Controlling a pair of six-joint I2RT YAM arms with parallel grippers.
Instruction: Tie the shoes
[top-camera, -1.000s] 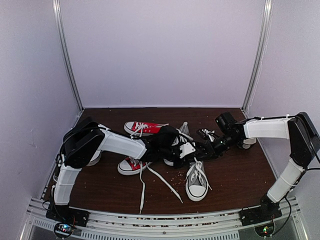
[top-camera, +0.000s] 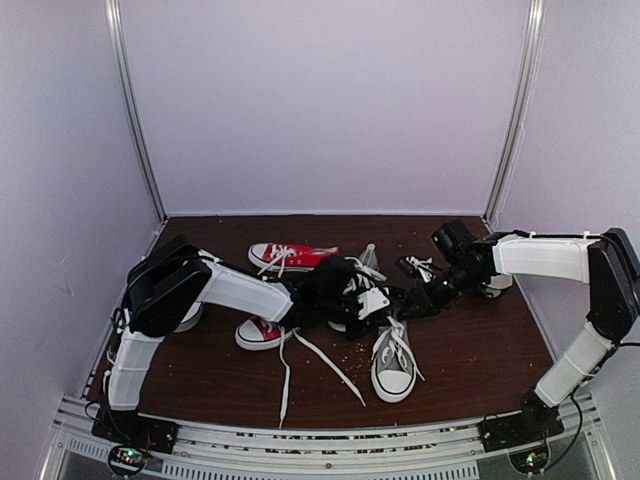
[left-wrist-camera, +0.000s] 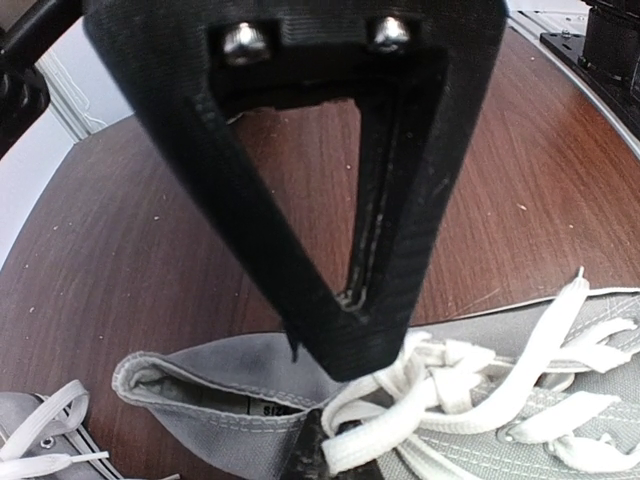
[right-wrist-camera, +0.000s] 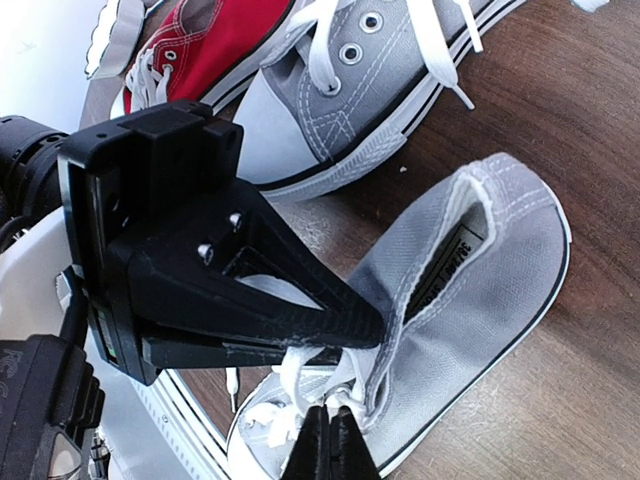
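Observation:
A grey canvas shoe (top-camera: 393, 370) lies toe toward the front, at centre right, its white laces (left-wrist-camera: 450, 390) bunched in loops at the collar. Both grippers meet over it. My left gripper (top-camera: 380, 315) is at the collar; in the right wrist view its black body reaches into the laces, loops around its tips. My right gripper is shut at the laces beside the collar, its tips low in its own view. Whether either pinches lace is hard to tell, as the tips are partly hidden.
Red shoes (top-camera: 300, 258) lie behind and to the left, with long loose laces (top-camera: 330, 365) toward the front. Another grey shoe (right-wrist-camera: 330, 110) stands close behind. Bare wood shows at the front right.
The right arm has shifted slightly compared with about a second ago. The left arm and the shoes look unchanged.

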